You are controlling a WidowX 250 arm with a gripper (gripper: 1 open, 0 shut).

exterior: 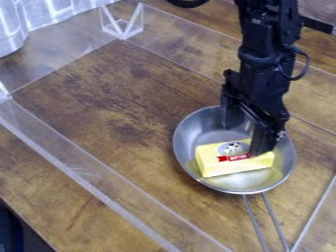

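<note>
A steel pan (191, 138) with a long wire handle pointing toward the bottom right sits on the wooden table. Inside it lies a yellow butter block (222, 161) with a red label. The black gripper (250, 120) reaches down over the pan from the top, its fingers spread apart above and behind the butter, apparently open. Whether either fingertip touches the butter or pan is hard to tell.
The wooden table (92, 108) is clear to the left of the pan, bordered by clear plastic edges. A clear plastic corner piece stands at the back left, and white cloth (14, 25) is at the top left corner.
</note>
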